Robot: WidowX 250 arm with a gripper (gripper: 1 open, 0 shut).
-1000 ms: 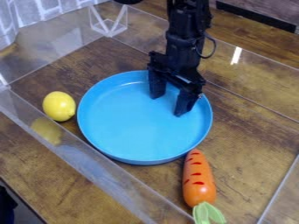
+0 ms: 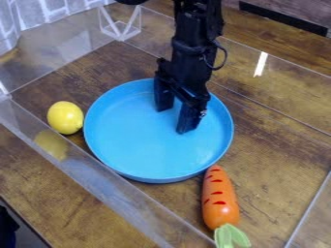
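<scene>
My black gripper point(image 2: 181, 100) reaches down from the top of the view over the back half of a blue round plate point(image 2: 142, 145), its fingers open at the plate's surface, with no object visible between them. A yellow lemon point(image 2: 65, 117) lies on the wooden table just left of the plate. An orange toy carrot point(image 2: 219, 199) with green leaves lies to the front right of the plate.
Clear panels point(image 2: 116, 198) border the left and front of the workspace. The wooden table point(image 2: 272, 126) is bare to the right of the plate and behind it at the back left.
The gripper has shifted slightly to the left over the plate. The plate, lemon and carrot look unmoved.
</scene>
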